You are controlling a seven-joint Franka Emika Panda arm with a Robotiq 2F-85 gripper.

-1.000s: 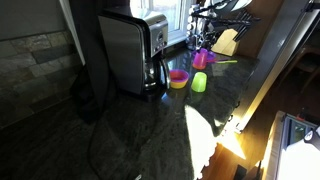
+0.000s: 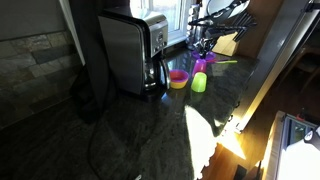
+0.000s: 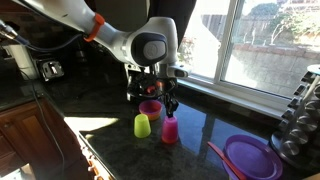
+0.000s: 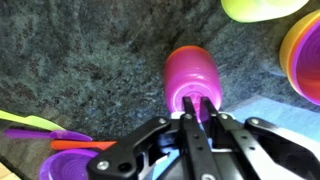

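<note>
The pink cup (image 4: 190, 70) lies under my gripper in the wrist view, and the fingertips meet at its near end. My gripper is shut on this cup. From the window side, the same pink cup (image 3: 170, 131) appears upright on or just over the dark counter, with the gripper (image 3: 168, 106) at its top. Whether its base touches the counter cannot be told. A lime-green cup (image 3: 142, 127) stands close beside it, apart from the fingers. In exterior view 1 the pink cup (image 2: 199, 66) shows behind the green cup (image 2: 199, 84).
A pink bowl (image 3: 150, 107) and a yellow bowl (image 2: 178, 84) sit together near the coffee maker (image 2: 135, 50). A purple plate (image 3: 262, 150) with a red utensil (image 3: 226, 158) lies on the other side. The counter's front part (image 2: 130, 135) is clear.
My gripper has come slightly lower over the past second. The pink cup appears a little closer to the green cup, which stays put along with the bowls.
</note>
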